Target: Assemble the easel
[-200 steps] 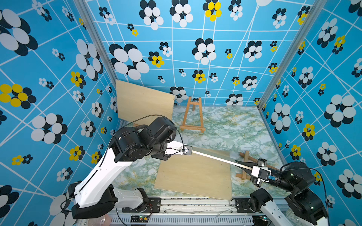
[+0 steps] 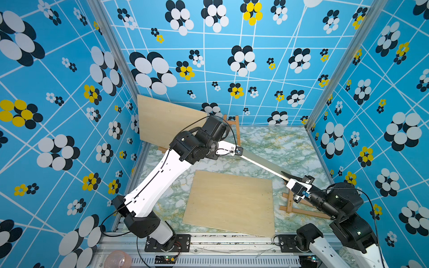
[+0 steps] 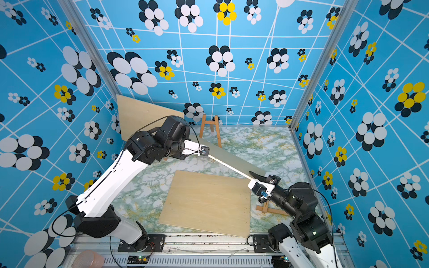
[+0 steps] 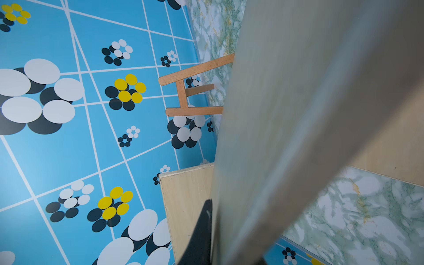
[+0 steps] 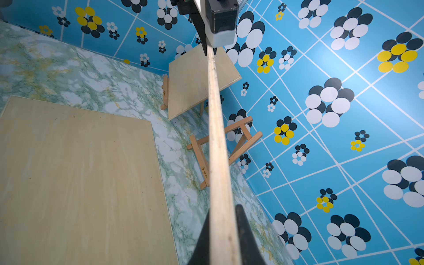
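Observation:
A plywood board hangs edge-up between my grippers in the top views, filling much of the left wrist view. My left gripper is at its upper-left end, my right gripper at its lower-right end, shut on the board. The left fingers are mostly hidden by the board. A wooden easel stands at the back centre, partly behind the held board. A second board stands tilted on an easel at the back left. A third easel shows at the front right.
A plywood board lies flat on the marble table at the front centre. The back right of the table is clear. Patterned blue walls enclose the sides and back.
Both grippers and the board between them have moved up and toward the back, the left end further, so the board now covers part of the middle easel in the top left view.

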